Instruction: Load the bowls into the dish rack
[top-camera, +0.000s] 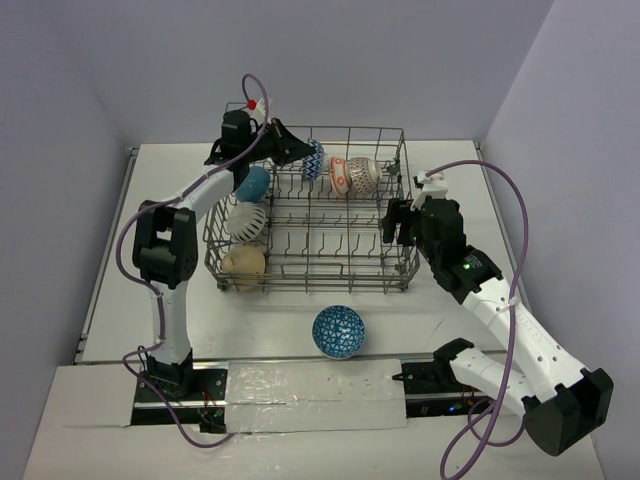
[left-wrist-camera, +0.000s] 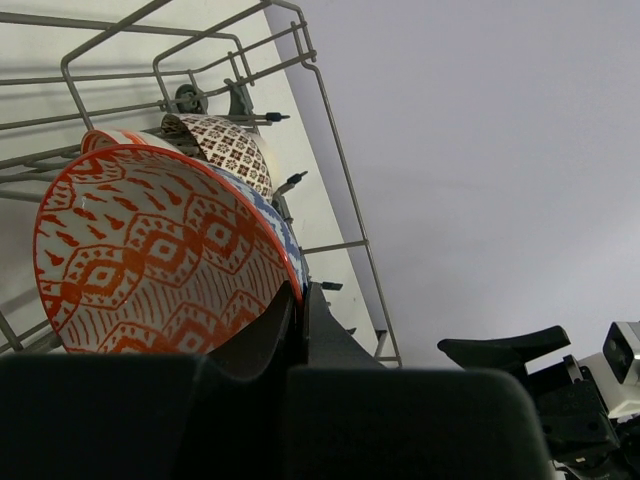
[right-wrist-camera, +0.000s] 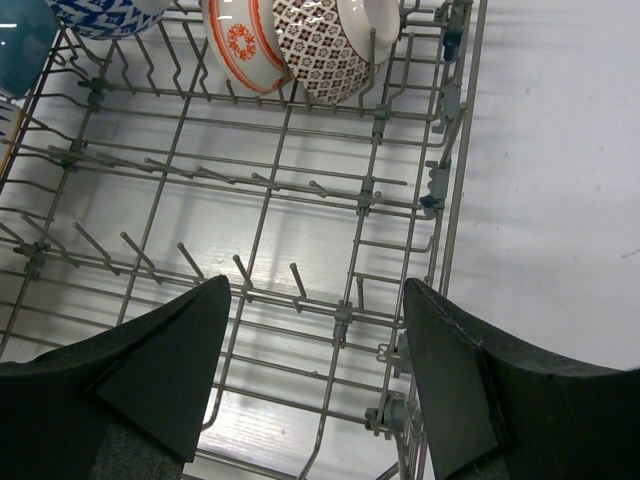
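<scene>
My left gripper (top-camera: 305, 150) is shut on the rim of a blue zigzag bowl (top-camera: 313, 162), red-patterned inside (left-wrist-camera: 165, 250), in the rack's back row. Right of it lie an orange-striped bowl (top-camera: 338, 176) and a brown-patterned bowl (top-camera: 363, 176). A blue bowl (top-camera: 252, 184), a white ribbed bowl (top-camera: 246, 222) and a beige bowl (top-camera: 243, 262) stand down the left side. A blue patterned bowl (top-camera: 338, 331) sits on the white surface in front of the rack. My right gripper is open over the rack's right side, nothing between its fingers.
The wire rack's (top-camera: 340, 287) middle and front are empty. Its side rail (right-wrist-camera: 448, 250) runs under the right gripper. Free white surface lies either side of the rack; grey walls enclose the back and sides.
</scene>
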